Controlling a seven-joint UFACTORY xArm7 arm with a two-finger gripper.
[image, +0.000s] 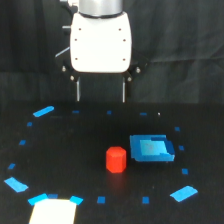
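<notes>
My gripper hangs high over the far side of the black table, its two thin fingers spread wide apart. Between them there is only dark background. A red block, many-sided in outline, rests on the table lower in the view and slightly right of the gripper. Just to its right and a little farther back lies a shallow blue tray with a light blue patch inside. A clear gap separates the gripper from both.
Small blue squares dot the table. Light blue strips lie at the far left, near left and near right. At the front edge is a pale square. The table left of the red block is mostly bare.
</notes>
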